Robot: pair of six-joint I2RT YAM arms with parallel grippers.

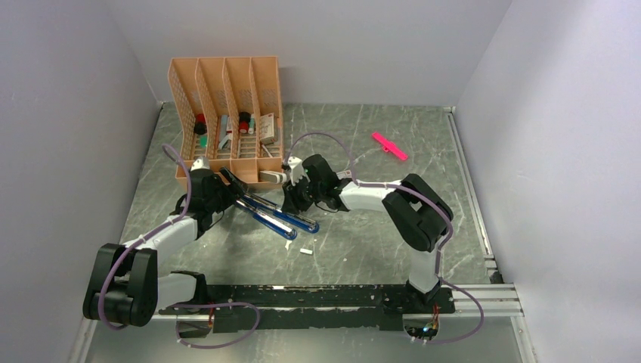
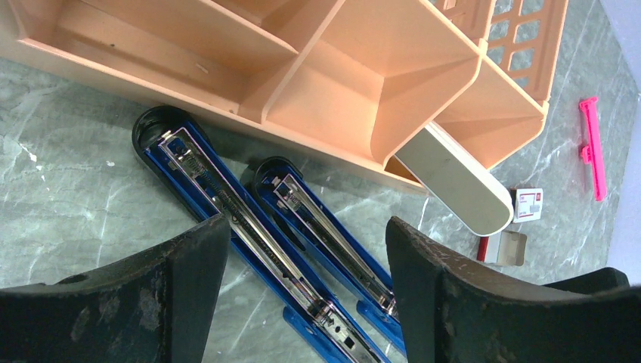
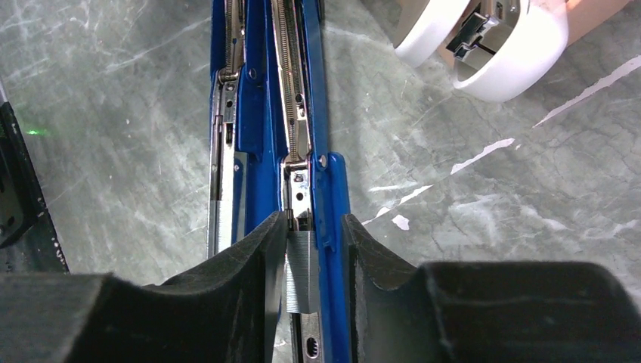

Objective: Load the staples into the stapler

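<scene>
Two long blue staplers lie unfolded side by side, the nearer stapler [image 1: 264, 218] and the farther stapler [image 1: 301, 222], metal tracks and springs exposed. One grey staple strip [image 3: 301, 265] shows in the track of the farther stapler in the right wrist view, another staple strip [image 3: 224, 221] in its neighbour. My right gripper is part open over the farther stapler, its fingertips on either side of the track; contact cannot be told. Near the other stapler ends, my left gripper stands part open, with no object gripped between its wide-spaced fingers.
An orange divided organizer [image 1: 219, 171] with small goods stands just behind the staplers. A white rounded object [image 2: 456, 181] leans out of its front corner. A pink tool [image 1: 389, 146] lies far right, and a small white piece [image 1: 306, 251] lies in front. The right side is mostly clear.
</scene>
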